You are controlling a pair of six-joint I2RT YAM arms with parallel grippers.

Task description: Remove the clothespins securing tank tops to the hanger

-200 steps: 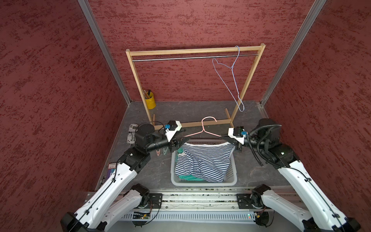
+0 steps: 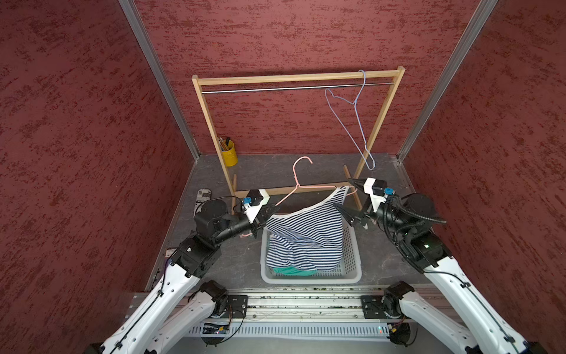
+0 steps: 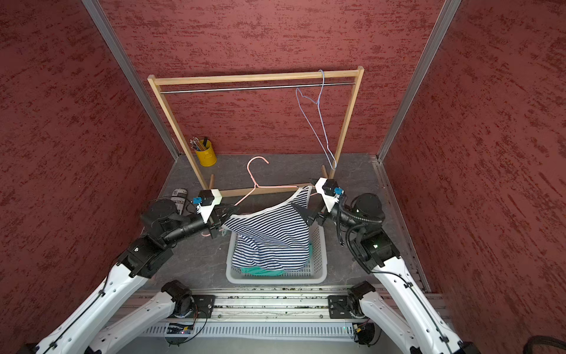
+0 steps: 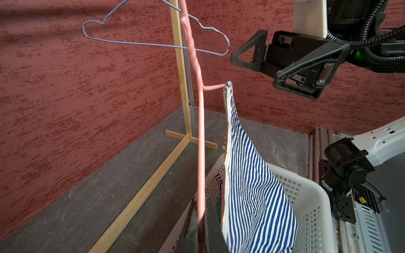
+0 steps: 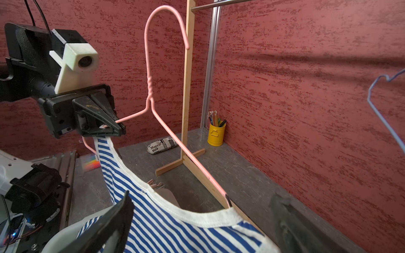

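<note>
The pink hanger (image 2: 297, 185) is raised over the basket, with the striped tank top (image 2: 306, 230) still hanging from it and draping into the basket. My left gripper is shut on the hanger's thin wire. My right gripper stands open by the hanger's right end, in front of the tank top's upper corner in its wrist view, with nothing held. No clothespin is clearly visible on the shoulder straps.
The white laundry basket (image 2: 356, 253) holds teal cloth (image 2: 294, 271). A wooden rack (image 2: 297, 76) with a blue hanger (image 2: 348, 121) stands behind. A yellow pencil cup (image 2: 230, 156) is at the back left.
The pink hanger has risen and tilted, drawing the tank top up at the right. My right gripper has lifted from the hanger's end; the left has shifted slightly leftward.
</note>
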